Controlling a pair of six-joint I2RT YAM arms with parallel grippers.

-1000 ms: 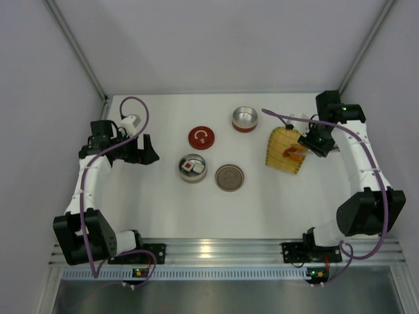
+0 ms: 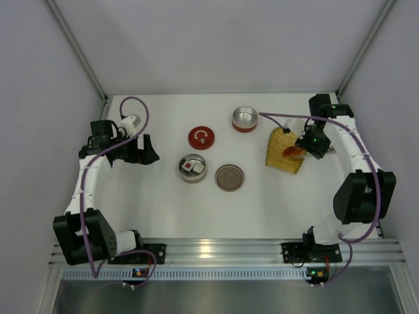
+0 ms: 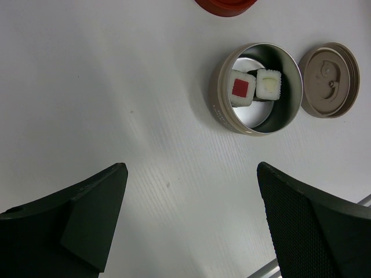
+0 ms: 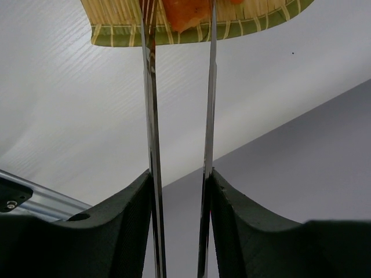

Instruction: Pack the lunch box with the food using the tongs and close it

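Note:
A yellow bamboo mat (image 2: 278, 145) lies at the right of the table with orange food (image 2: 292, 151) on it. In the right wrist view, my right gripper has its long thin blades apart, with an orange piece (image 4: 184, 13) between their far ends; the tips run out at the upper edge. A round lunch box (image 3: 218, 98) holds two white rice pieces, one with a red top (image 3: 240, 88) and one with a pale top (image 3: 268, 85). Left of that box, my left gripper stands open and empty.
An empty metal bowl (image 2: 245, 118) stands at the back. A red lid (image 2: 201, 137) lies behind the lunch box, and a brown lid (image 2: 230, 177) to its right. Bare table surrounds the front middle.
My right arm has shifted slightly left and its gripper has moved closer over the orange food on the mat. The left arm and the containers have stayed put.

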